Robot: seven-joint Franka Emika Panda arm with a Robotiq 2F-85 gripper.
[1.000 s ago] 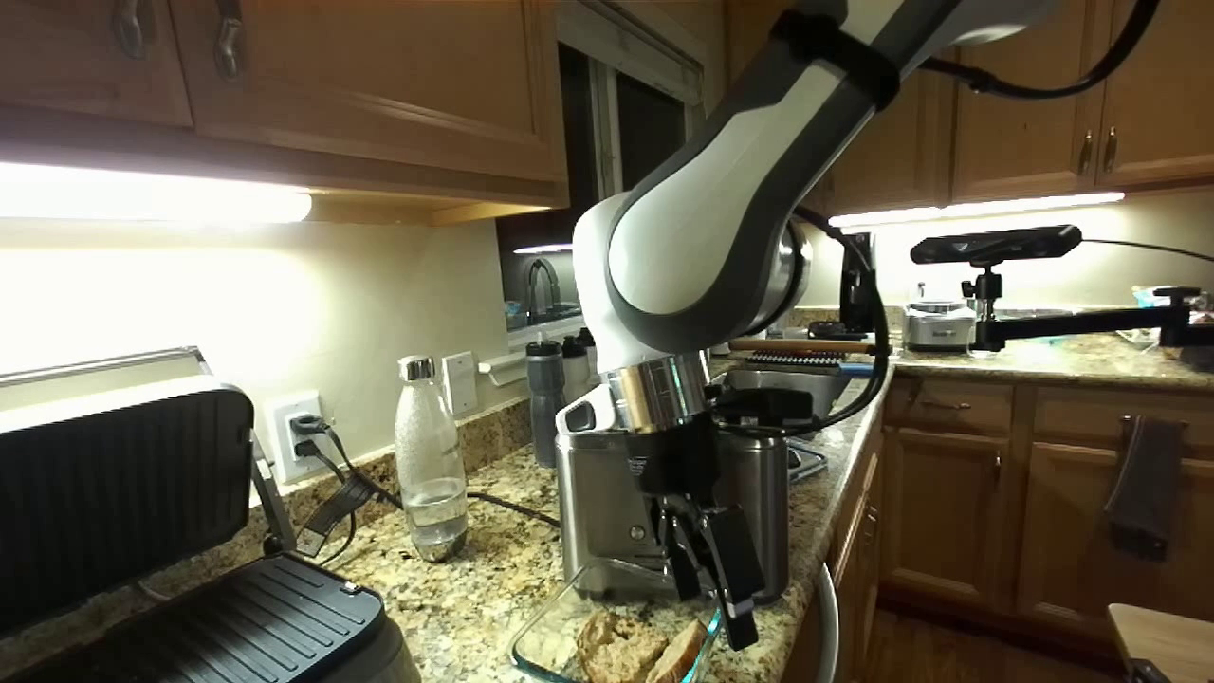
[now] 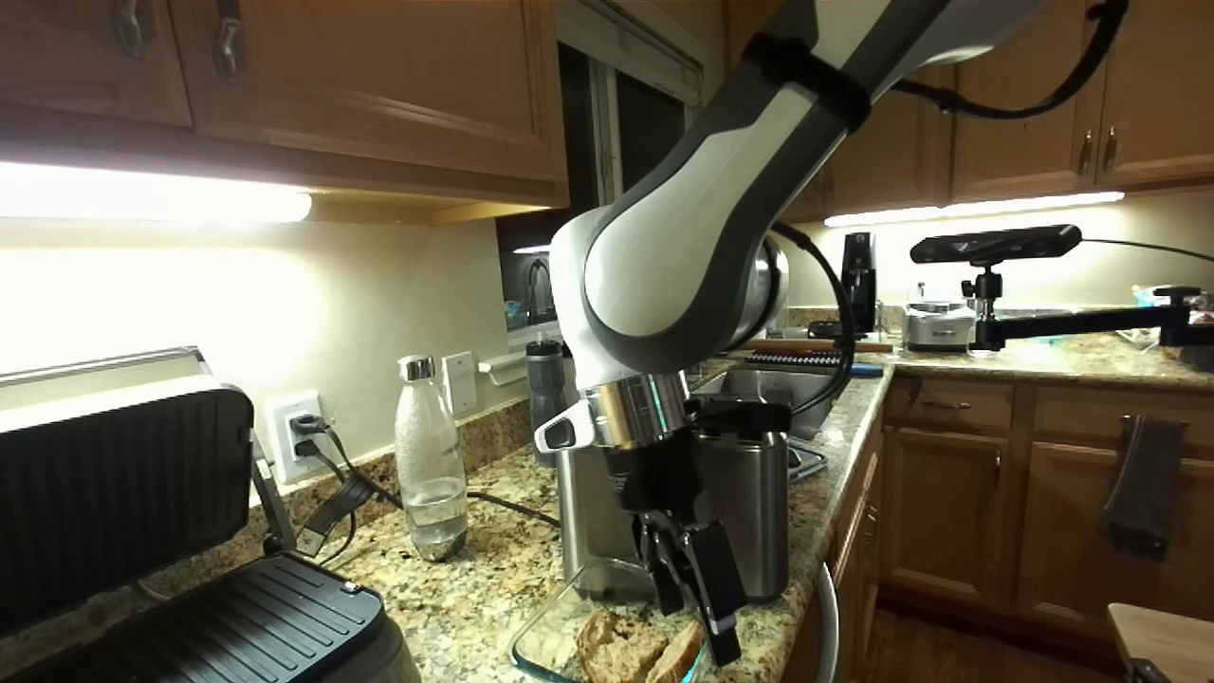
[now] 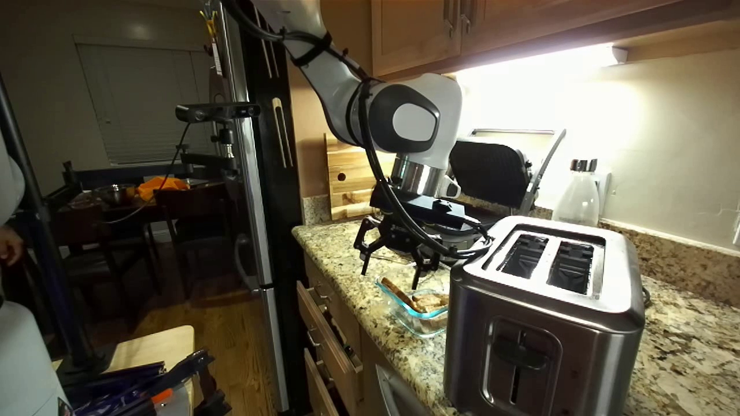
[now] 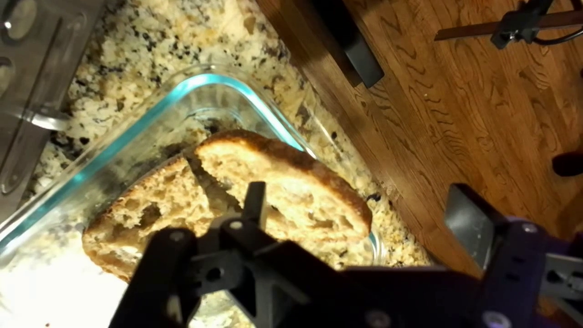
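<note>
Two slices of crusty bread rest in a clear glass dish (image 4: 117, 143) with a teal-tinted rim. One slice (image 4: 289, 183) leans near the dish's counter-edge side; the other slice (image 4: 158, 210) lies beside it. My gripper is open over this end of the dish, its fingers wide apart with nothing between them. In the wrist view one fingertip (image 4: 255, 199) overlaps the leaning slice, while the opposite one appears against the floor. From the second exterior view, the gripper (image 3: 389, 269) hangs just above the dish (image 3: 423, 322); contact with the bread cannot be made out.
A steel toaster (image 3: 541, 340) with two empty-looking slots stands close to the dish. An open contact grill (image 2: 228, 620) occupies the counter's other end. Between them, near the wall, stands a glass bottle (image 2: 432, 478). The counter edge runs right alongside the dish.
In the first exterior view, my arm and gripper have shifted left and slightly down, nearer the bread. The dish and both slices have stayed where they were.
</note>
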